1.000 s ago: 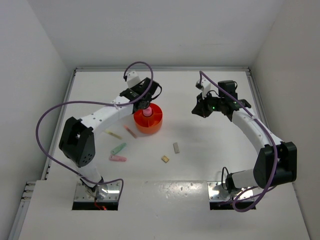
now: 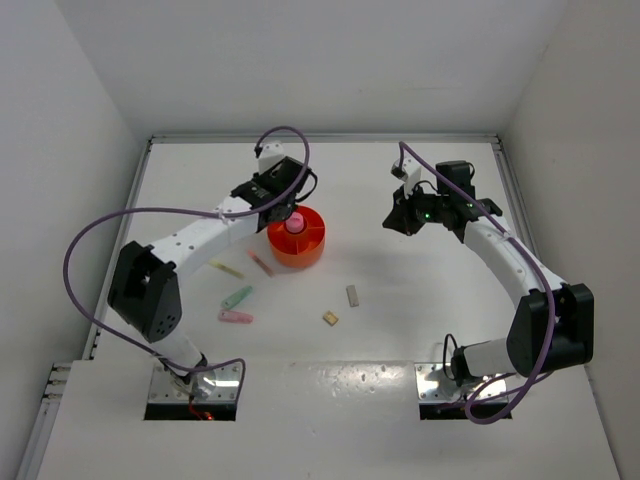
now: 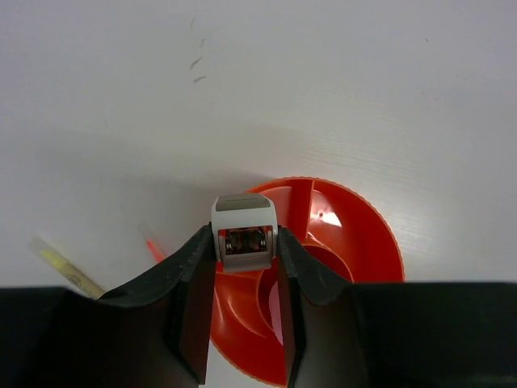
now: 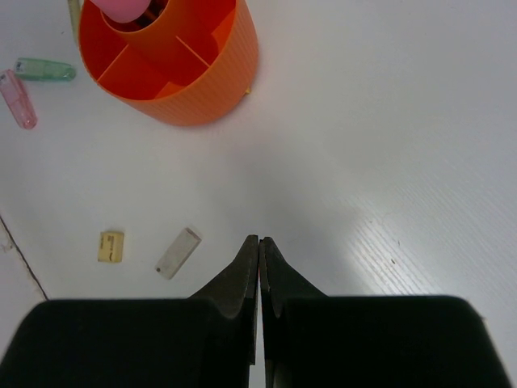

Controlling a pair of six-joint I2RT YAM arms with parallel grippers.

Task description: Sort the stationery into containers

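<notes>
My left gripper is over the orange divided container (image 3: 367, 242), shut on a small white-and-grey item with a dark window (image 3: 243, 212), held above the rim. A pink item (image 2: 294, 222) is inside the container's central compartment. Red (image 2: 259, 262), yellow (image 2: 225, 269), green (image 2: 236, 298) and pink (image 2: 236, 316) stick-like items lie left of the container. A small tan block (image 4: 111, 246) and a grey bar (image 4: 178, 253) lie in front of it. My right gripper hangs over the right side of the table, shut with nothing visible between its fingertips.
The white table is clear at the back and between the container and my right arm. Walls and a metal frame (image 2: 320, 138) bound the workspace. Purple cables arch over both arms.
The right arm and the loose items have not moved.
</notes>
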